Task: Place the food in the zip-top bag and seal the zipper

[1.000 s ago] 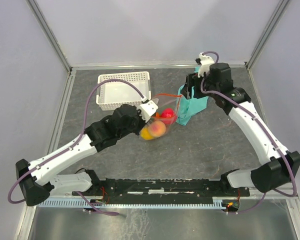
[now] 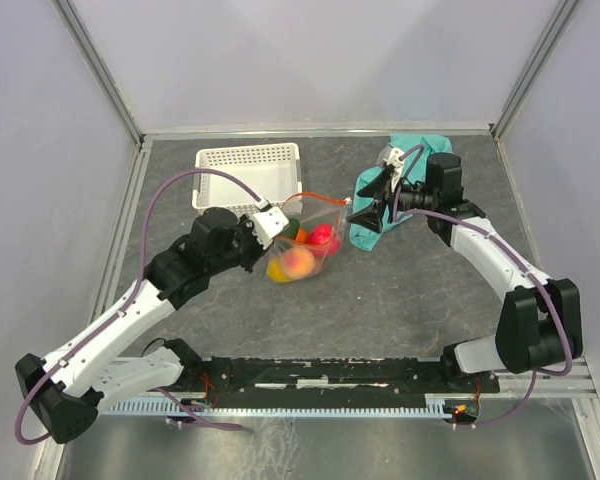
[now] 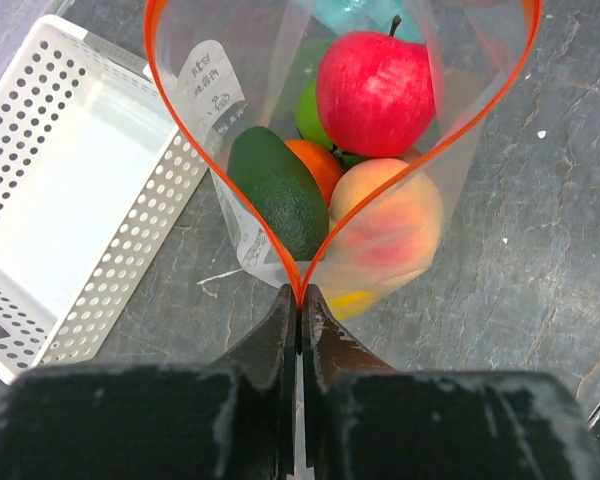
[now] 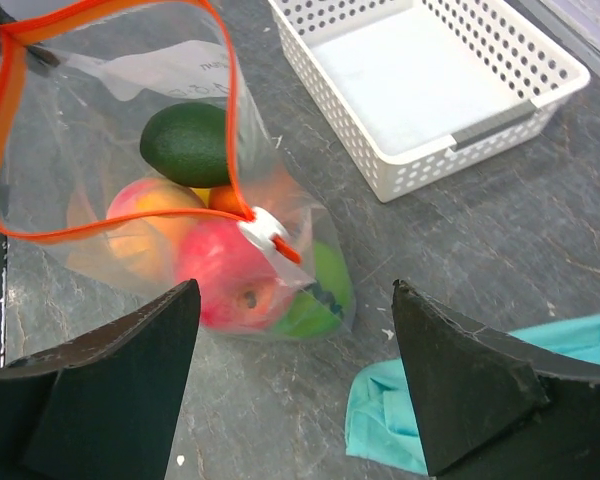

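Note:
A clear zip top bag (image 3: 470, 150) with an orange rim gapes wide, its white slider (image 4: 264, 229) at the end toward my right gripper. Inside lie a red apple (image 3: 373, 95), a peach (image 3: 388, 218), an avocado (image 3: 276, 190), an orange fruit (image 3: 318, 165), something green (image 4: 320, 295) and something yellow (image 3: 350, 303). My left gripper is shut on one end of the bag's orange rim. Facing the slider end, my right gripper stands open with nothing between its fingers; the slider is beyond the fingertips and apart from them.
An empty white basket (image 2: 202, 180) stands behind the bag at the back left. A teal cloth (image 2: 366, 235) lies at the back right, partly under the right arm. The front middle of the table (image 2: 380, 310) is bare.
My left gripper has carried the bag a little to the left. The right gripper has come lower and nearer the slider end, staying open.

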